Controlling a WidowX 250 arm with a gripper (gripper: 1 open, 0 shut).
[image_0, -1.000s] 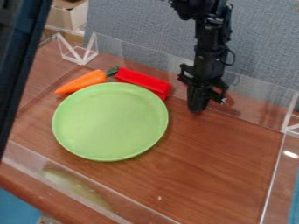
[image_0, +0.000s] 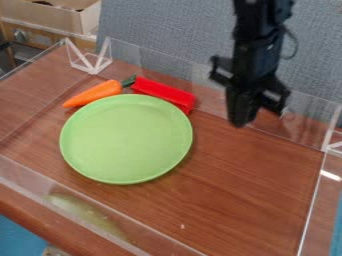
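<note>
The black gripper (image_0: 242, 112) hangs blurred over the back right of the wooden tray floor, right of a red object (image_0: 163, 94) that lies near the back wall. It looks shut, with nothing visible between its fingers. A green plate (image_0: 126, 139) lies at the centre-left, and an orange carrot (image_0: 92, 94) lies behind it.
Clear low walls (image_0: 311, 190) edge the tray. A clear plastic brace (image_0: 87, 60) stands at the back left corner, and a cardboard box (image_0: 47, 17) is beyond it. The floor right of the plate is clear.
The gripper has come a little toward the camera and right, looking larger and higher. The dark shape at the left edge has left the view. The plate, carrot and red object have not moved.
</note>
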